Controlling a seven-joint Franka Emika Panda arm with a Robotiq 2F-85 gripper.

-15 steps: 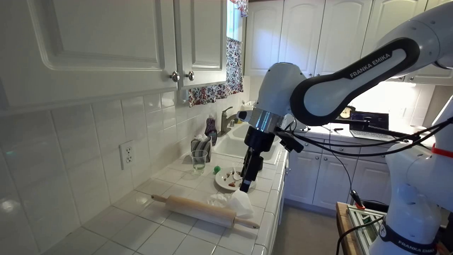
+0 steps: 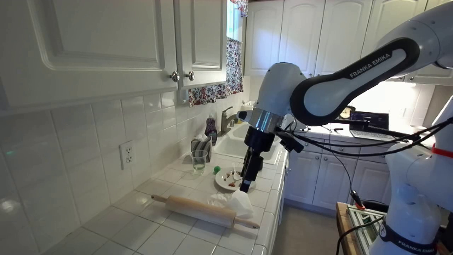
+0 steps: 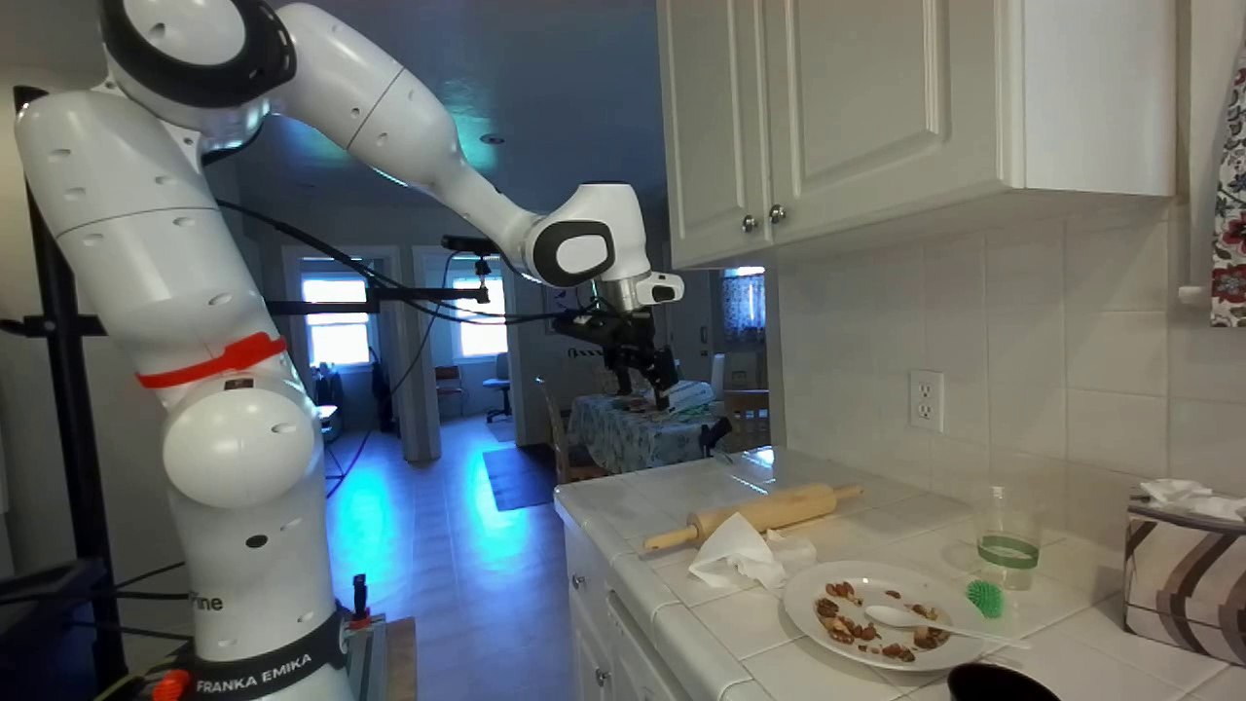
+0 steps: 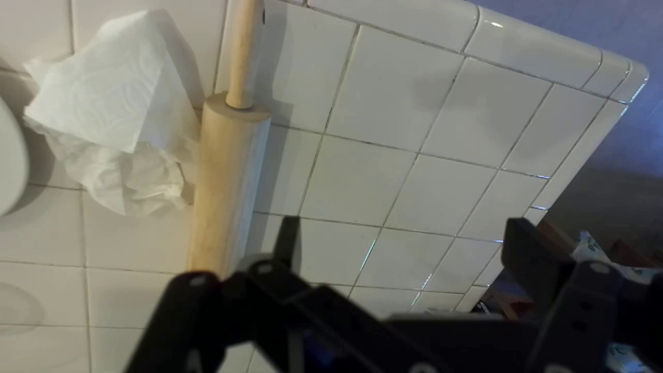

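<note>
My gripper stands open above the tiled counter, its two dark fingers far apart with nothing between them. Beneath and beside it in the wrist view, a wooden rolling pin [image 4: 227, 186] lies on the tiles. Crumpled white paper towel [image 4: 115, 93] rests right against the pin's side. A white plate [image 3: 818, 637] holding brown food scraps and a white spoon [image 3: 934, 623] sits beyond the towel. In exterior view 1 the gripper's lower end overlaps the plate and towel; exterior view 2 shows it high above the counter's height.
A clear cup [image 3: 1007, 537] and a green spiky ball [image 3: 985, 598] stand near the plate. A striped tissue box [image 3: 1186, 578] and a dark cup [image 3: 999, 682] are close by. Bare tiles [image 4: 398, 105] extend beside the rolling pin to the counter's edge.
</note>
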